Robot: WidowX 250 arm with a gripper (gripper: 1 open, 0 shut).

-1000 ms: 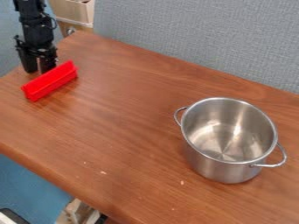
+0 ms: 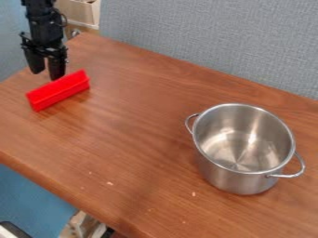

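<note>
My black gripper (image 2: 46, 65) hangs at the upper left, just behind a red rectangular block (image 2: 59, 89) that lies on the wooden table (image 2: 137, 121) near its left edge. The two fingers point down and look apart, with nothing visible between them. Whether a fingertip touches the block cannot be told.
A large steel pot (image 2: 243, 147) with two handles stands on the right part of the table. The middle of the table is clear. A grey partition (image 2: 211, 37) runs along the back.
My gripper has moved a little to the right. The red block has also shifted slightly to the right.
</note>
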